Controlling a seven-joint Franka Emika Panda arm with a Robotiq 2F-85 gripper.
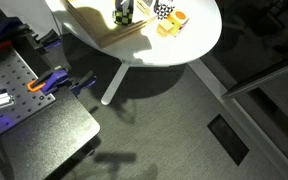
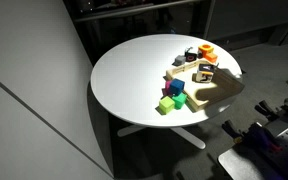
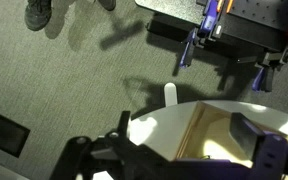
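Observation:
My gripper spreads its dark fingers wide at the bottom of the wrist view, open, with only floor, table edge and part of a tray visible between them. A shallow wooden tray [image 2: 219, 92] lies on the round white table, with a patterned block [image 2: 204, 73] in it. Orange pieces [image 2: 206, 49] sit behind the tray. By its left side are a blue block [image 2: 176, 88] and green blocks [image 2: 166, 105]. In exterior view 1, the tray [image 1: 84, 17] is cut off by the top edge, beside the orange pieces [image 1: 172, 23]. Neither exterior view clearly shows the gripper.
The left part of the round table [image 2: 129, 75] is bare. A dark cart [image 1: 49, 140] carrying clamps and tools stands near the table, with grey carpet between. Someone's shoes [image 3: 37, 14] show at the top left of the wrist view.

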